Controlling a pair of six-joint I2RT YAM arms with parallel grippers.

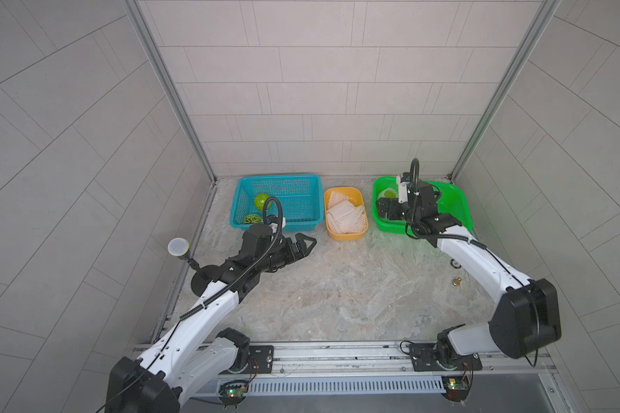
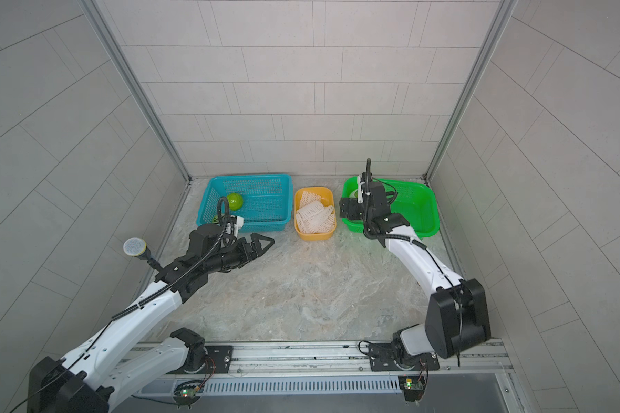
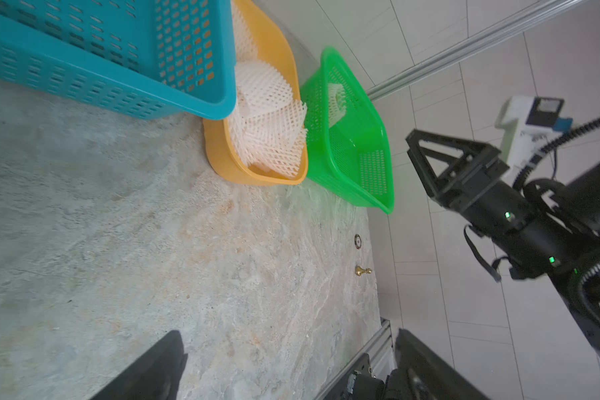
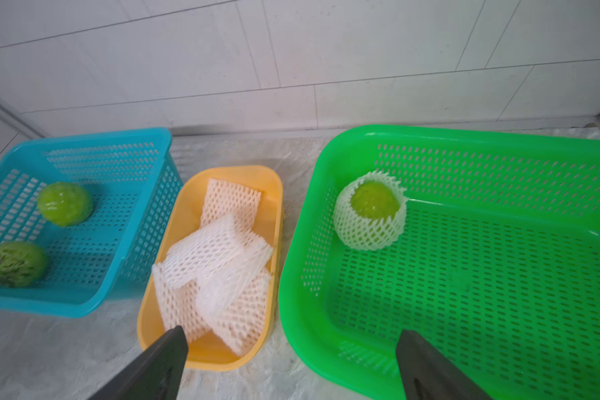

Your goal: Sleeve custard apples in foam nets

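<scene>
A netted custard apple (image 4: pixel 370 216) sits in the left of the green basket (image 4: pixel 460 313). Two bare custard apples, one smooth (image 4: pixel 64 203) and one bumpier (image 4: pixel 14 263), lie in the blue basket (image 4: pixel 136 220). White foam nets (image 4: pixel 206 256) fill the yellow tray (image 1: pixel 346 235). My right gripper (image 1: pixel 390 208) hangs above the green basket's left part, open and empty, its fingertips wide apart in the right wrist view. My left gripper (image 1: pixel 301 247) is over the table in front of the blue basket, also open with nothing between its fingers.
A dark stand with a round white top (image 1: pixel 178 246) is at the left. The central front table is bare. Small metal pieces (image 3: pixel 363 270) lie near the right wall.
</scene>
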